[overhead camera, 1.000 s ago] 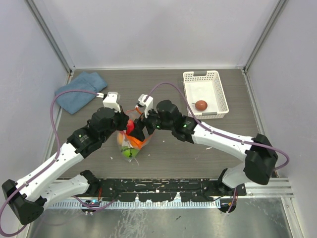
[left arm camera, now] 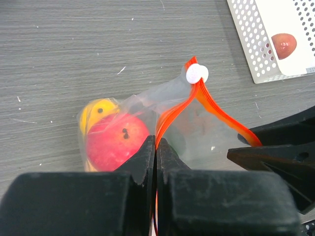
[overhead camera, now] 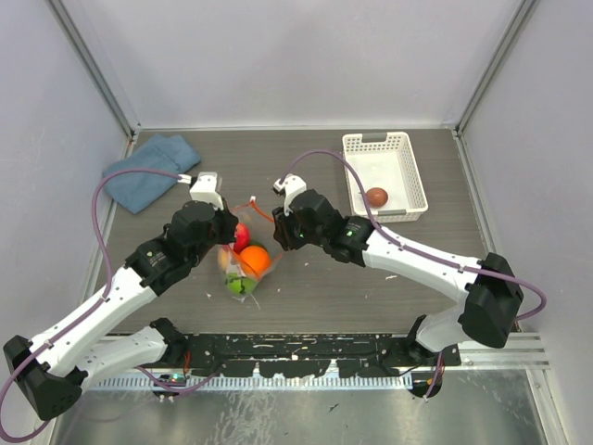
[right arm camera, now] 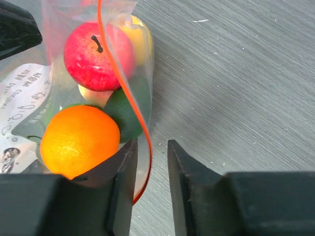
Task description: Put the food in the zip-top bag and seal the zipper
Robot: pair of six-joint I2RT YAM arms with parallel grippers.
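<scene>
The clear zip-top bag point(overhead camera: 244, 289) stands in the middle of the table with food inside: a red apple point(right arm camera: 98, 61), an orange point(right arm camera: 78, 140), a dark green fruit point(right arm camera: 129, 110) and a yellow one point(right arm camera: 141, 42). Its orange zipper edge point(left arm camera: 170, 115) spreads into an open mouth, with a white slider point(left arm camera: 197, 73) at the far corner. My left gripper is shut on that edge at one side. Opposite it, my right gripper is part open, the edge passing between its fingers close to the left one. A reddish-brown round food point(overhead camera: 376, 197) lies in the white basket point(overhead camera: 414, 171).
The basket stands at the back right, clear of both arms. A folded blue cloth point(overhead camera: 151, 171) lies at the back left. Bare tabletop point(overhead camera: 352, 297) stretches to the right of the bag. Both grippers are apart, at opposite sides of the bag's mouth.
From over the bag, the right gripper moved right to the bag's right edge. The left arm has stayed in place.
</scene>
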